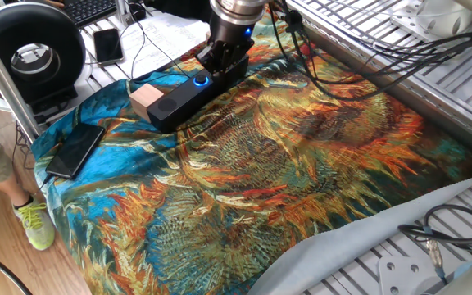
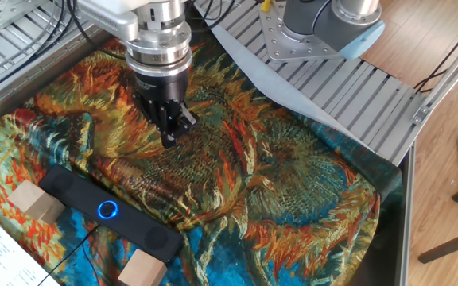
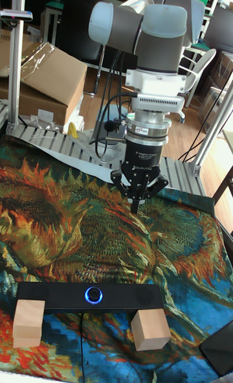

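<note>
My gripper (image 3: pixel 135 210) hangs pointing down above the patterned cloth (image 2: pixel 293 171), with nothing seen between its fingers. In exterior view 3 the two fingers come together at a single dark tip, so it looks shut. A long black speaker bar (image 2: pixel 76 199) with a glowing blue ring knob (image 3: pixel 93 295) lies beside two wooden blocks. One block (image 3: pixel 29 321) stands by its left end and the other block (image 3: pixel 150 329) by its right end, as seen in exterior view 3. The gripper is apart from the bar, over the cloth on the robot's side of it.
A black phone (image 1: pixel 75 151) lies on the cloth near its edge, and another phone (image 1: pixel 108 47) rests by papers (image 1: pixel 158 41). A thin cable runs from the bar. Loose black cables (image 1: pixel 342 86) hang beside the arm. Much of the cloth is bare, though wrinkled.
</note>
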